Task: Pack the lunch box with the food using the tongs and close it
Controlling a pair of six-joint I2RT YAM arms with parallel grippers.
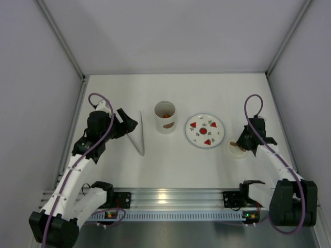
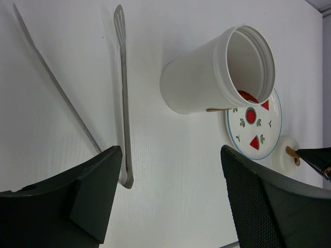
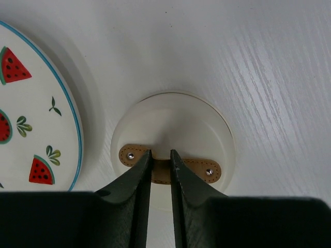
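Note:
A white lunch canister (image 1: 165, 124) stands open mid-table, red contents inside. To its right lies a watermelon-patterned plate (image 1: 195, 133). Beside the plate a round white lid (image 3: 174, 119) with a leather strap (image 3: 201, 168) is on the table; my right gripper is over the strap, its fingers close together around the strap's middle, though whether they grip it is unclear. On the left, my left gripper (image 1: 124, 118) hangs open and empty, above and beside a pair of long metal tongs (image 2: 125, 119).
White walls enclose the table on the sides and back. The front middle and back of the table are clear. A metal rail runs along the front edge.

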